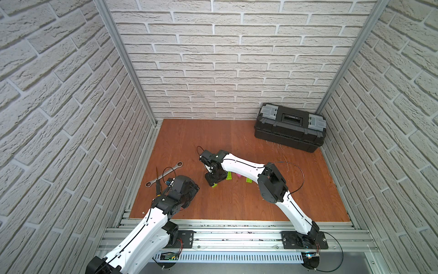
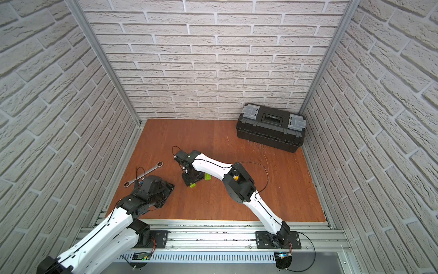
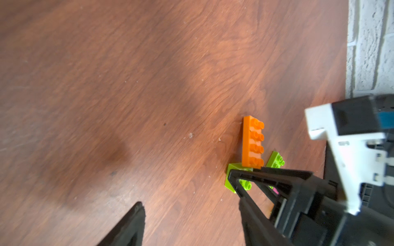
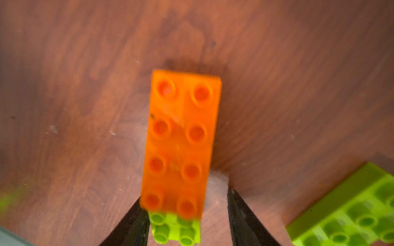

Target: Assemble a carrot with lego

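Note:
An orange eight-stud brick (image 4: 178,139) sits on a green brick (image 4: 174,229), overhanging it, in the right wrist view. My right gripper is open around the lower end of this stack, fingers apart from it on the right side. The left wrist view shows the same orange brick (image 3: 250,139) above a green brick (image 3: 234,176). My left gripper is open over bare table, nothing between its fingers. Another green brick (image 4: 340,209) lies beside the stack; a pink piece (image 1: 239,175) is mostly hidden behind the right arm.
A black toolbox (image 1: 290,127) stands at the back right. A wrench (image 1: 157,177) and other tools lie at the far left. Another green brick (image 1: 248,180) lies right of centre. The table's back and right areas are largely clear.

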